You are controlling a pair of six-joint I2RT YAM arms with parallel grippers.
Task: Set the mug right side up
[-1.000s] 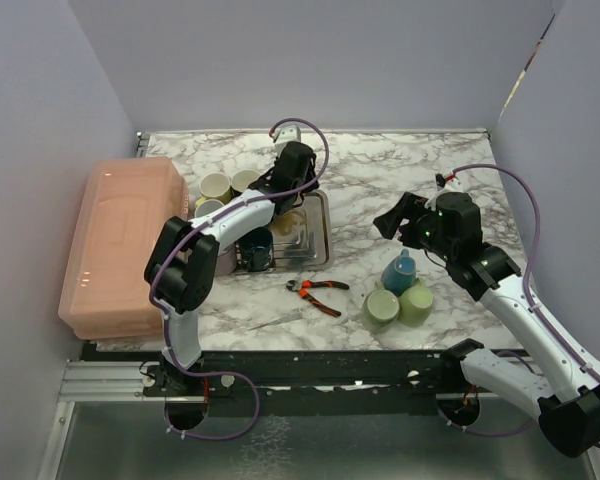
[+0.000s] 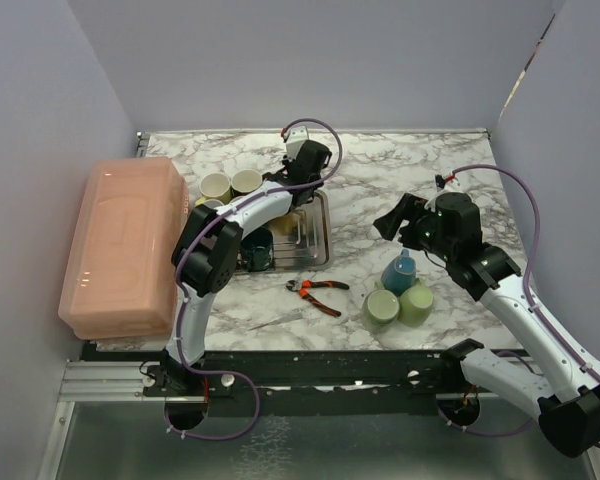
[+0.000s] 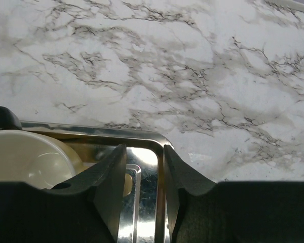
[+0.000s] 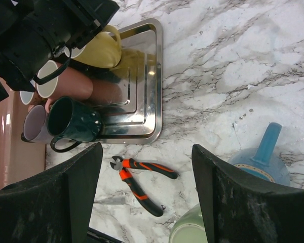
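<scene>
My left gripper hangs over the back right corner of a steel tray holding several upright mugs: a yellow mug, a pink mug, a dark green mug and a lilac mug. In the left wrist view a pale mug interior lies just left of its fingertips; its fingers look part open, with nothing seen between them. My right gripper stands open over the right side, above a blue mug and green mugs.
Orange pliers lie in front of the tray. A large pink box fills the left, with cream mugs behind the tray. The back right of the marble surface is clear.
My left arm has shifted to the right over the tray's back corner. The right arm has not moved.
</scene>
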